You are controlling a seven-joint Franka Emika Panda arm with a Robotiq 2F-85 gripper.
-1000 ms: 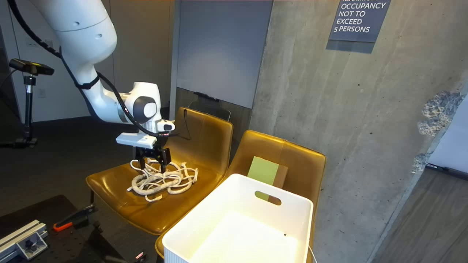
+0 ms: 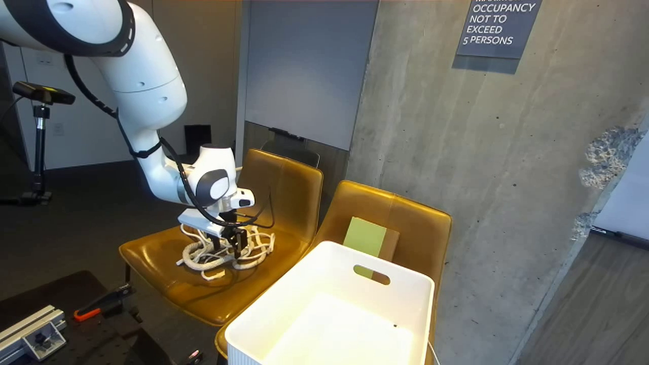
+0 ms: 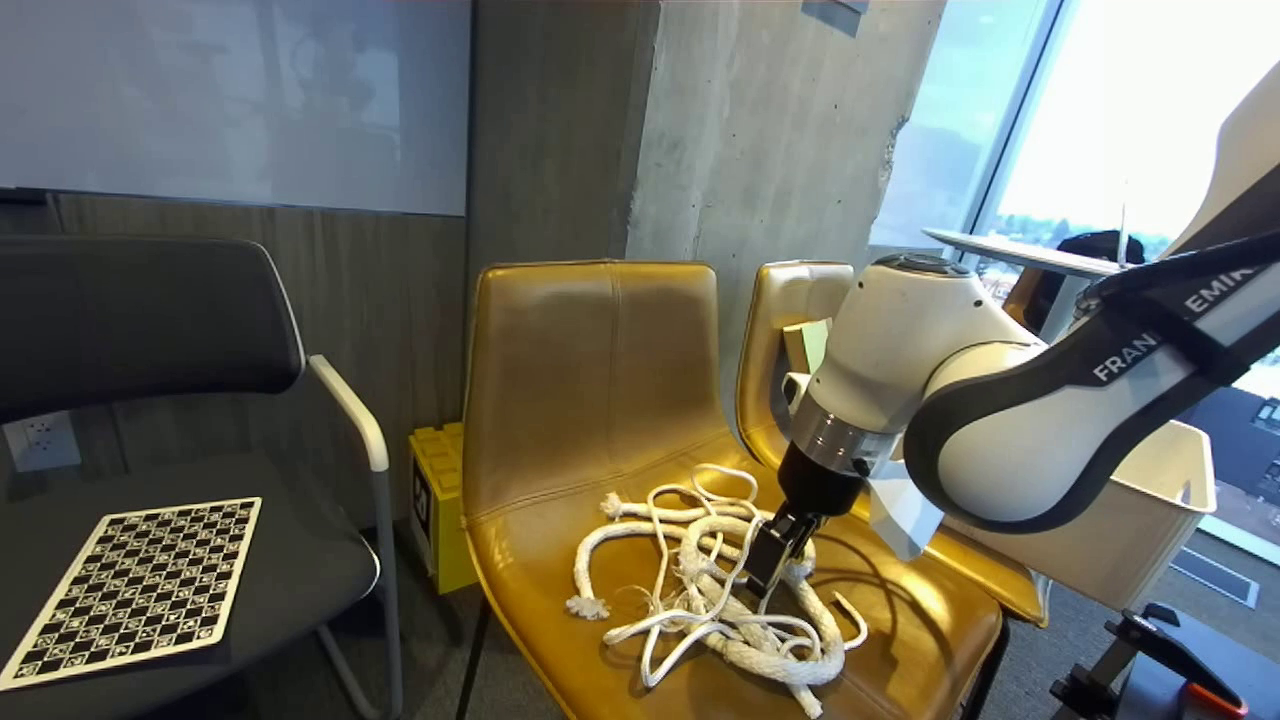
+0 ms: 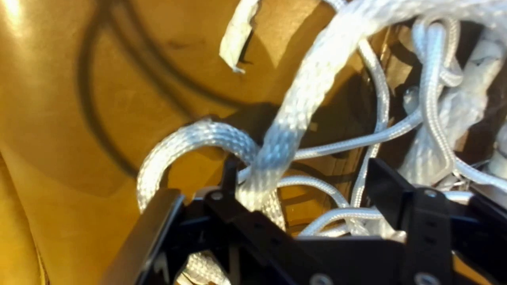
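Note:
A tangle of white rope (image 3: pixel 708 564), thick braid mixed with thinner cord, lies on the seat of a tan leather chair (image 3: pixel 600 396). My gripper (image 2: pixel 229 248) points down into this pile, its fingertips low among the strands. In the wrist view the dark fingers (image 4: pixel 389 190) stand apart, so the gripper is partly open. Between them run a thick braid (image 4: pixel 304 99), close against the left finger, and several thin cords. Whether any strand touches both fingers cannot be seen. The far side of the pile is partly hidden behind the gripper in exterior view 2.
A white bin (image 2: pixel 340 310), empty apart from a small dark speck, stands on the neighbouring tan chair (image 2: pixel 395 213). Behind it a green and brown board (image 2: pixel 365 236) leans on the backrest. A black chair (image 3: pixel 132 360) with a checkered board (image 3: pixel 144 582) stands at the left of exterior view 2.
The arm has come down and a little to the right in exterior view 1. My gripper has gone from above the rope into it, turning somewhat. The bin has not moved.

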